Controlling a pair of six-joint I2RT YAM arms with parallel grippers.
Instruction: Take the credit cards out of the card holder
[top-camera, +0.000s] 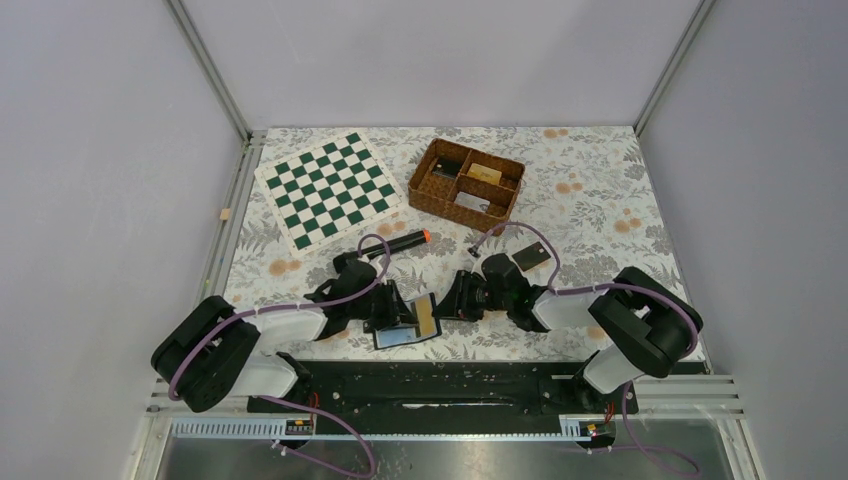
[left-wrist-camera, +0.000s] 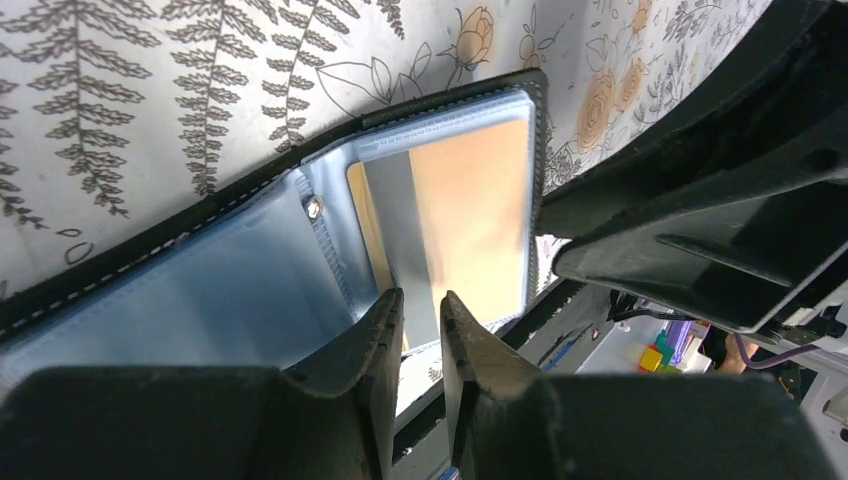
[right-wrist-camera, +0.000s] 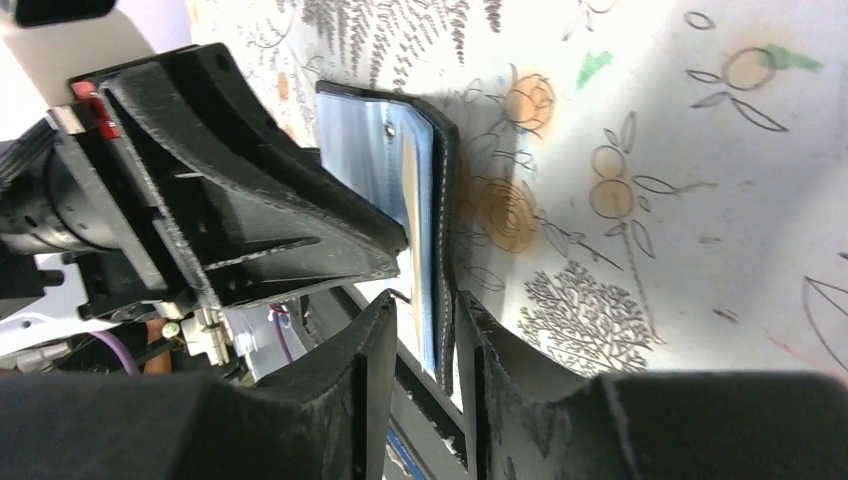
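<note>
An unfolded card holder (top-camera: 408, 333) with a black border and pale blue inside lies near the front edge, between my two grippers. In the left wrist view, a tan card (left-wrist-camera: 474, 205) with a grey stripe sits in its right half. My left gripper is slightly open over the near end of the tan card's grey stripe; no card is visibly clamped. The holder's right edge (right-wrist-camera: 443, 230) runs down between the fingers of my right gripper, which is part open with a gap on the card side.
A compartmented brown basket (top-camera: 440, 208) with several items stands at the back. A dark card (top-camera: 531, 256) lies behind the right arm. A black cylinder with an orange end (top-camera: 405, 243) and a checkered board (top-camera: 333, 190) lie behind the left arm.
</note>
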